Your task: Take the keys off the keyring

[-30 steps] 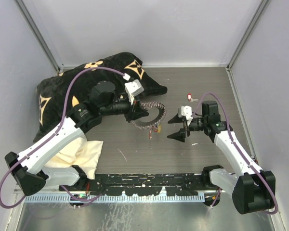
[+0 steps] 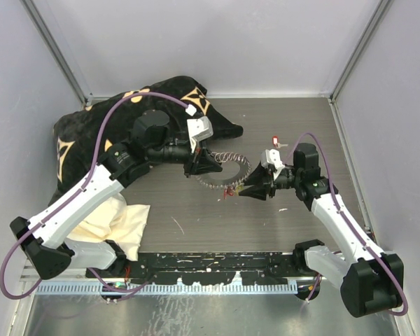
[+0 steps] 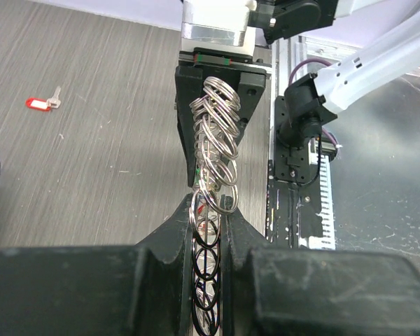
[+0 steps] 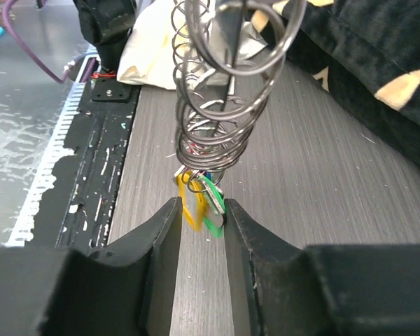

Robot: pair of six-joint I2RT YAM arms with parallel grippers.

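Note:
A long coiled keyring [image 2: 241,168] hangs from my left gripper [image 2: 199,161], which is shut on it; in the left wrist view its rings [image 3: 217,119] run between the fingers. Keys with yellow [image 4: 187,203] and green [image 4: 211,217] covers dangle low on the rings in the right wrist view, with some red beside them. My right gripper is at these keys, its fingertips close around them; whether they grip is unclear. A loose key with a red tag [image 2: 277,142] lies on the table behind the right arm.
A black patterned cushion [image 2: 91,126] fills the back left, with a cream cloth [image 2: 126,227] in front of it. Bare wooden table [image 2: 287,112] shows at the back right and centre front.
My right gripper has moved left onto the hanging keys and its fingers have come closer together. The left gripper and keyring have shifted slightly right.

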